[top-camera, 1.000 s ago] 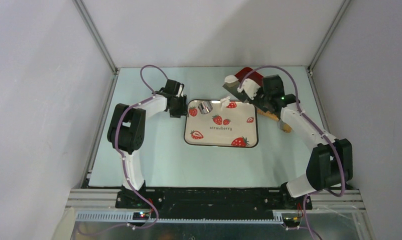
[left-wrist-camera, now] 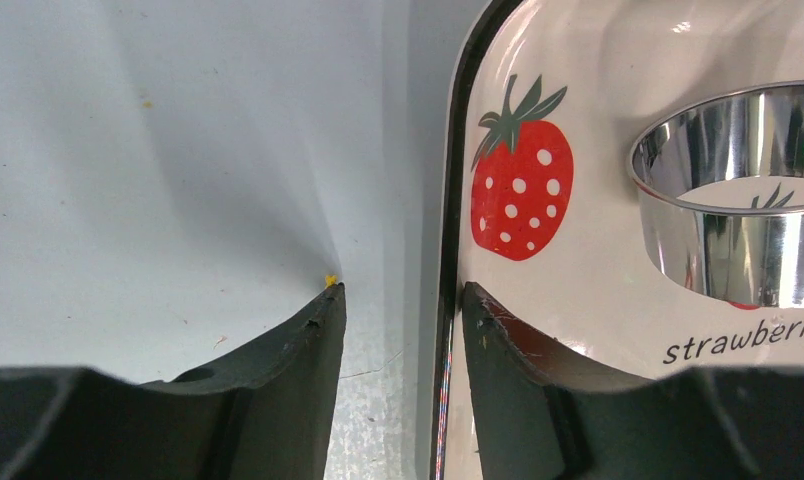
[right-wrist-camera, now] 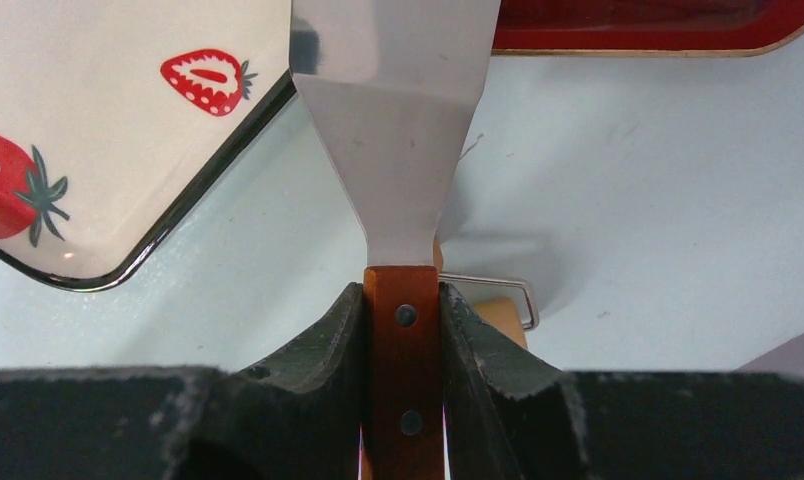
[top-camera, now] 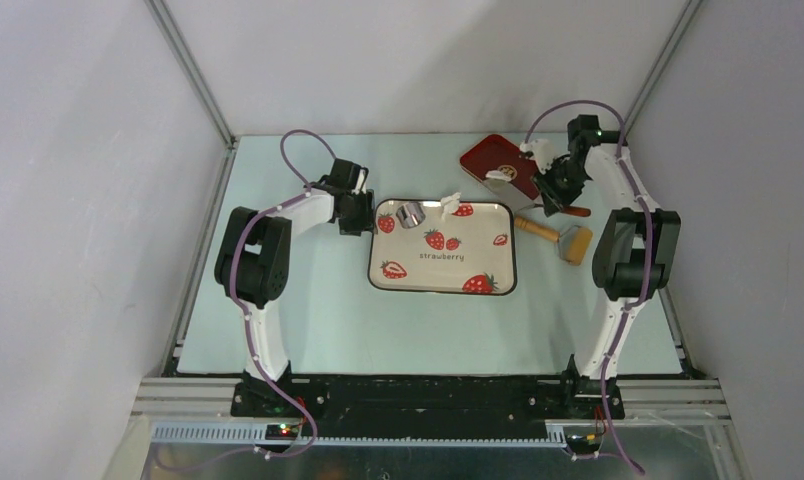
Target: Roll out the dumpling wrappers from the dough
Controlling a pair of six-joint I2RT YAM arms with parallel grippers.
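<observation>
A strawberry tray (top-camera: 442, 270) holds a steel ring cutter (top-camera: 410, 214) and a small white lump (top-camera: 450, 203), likely dough. At the tray's left edge my left gripper is open, the rim between its fingers. My right gripper grips the wooden handle (right-wrist-camera: 402, 380) of a metal scraper (right-wrist-camera: 398, 130), whose blade reaches over the tray corner toward a red tray (right-wrist-camera: 638, 25). In the top view, something white rests on the scraper near that red tray.
A wooden rolling tool (top-camera: 533, 227) lies right of the strawberry tray, beside the right arm. The front of the table is clear.
My right gripper and the scraper have moved back and to the right, away from the strawberry tray toward the red tray's side. The left arm is unchanged.
</observation>
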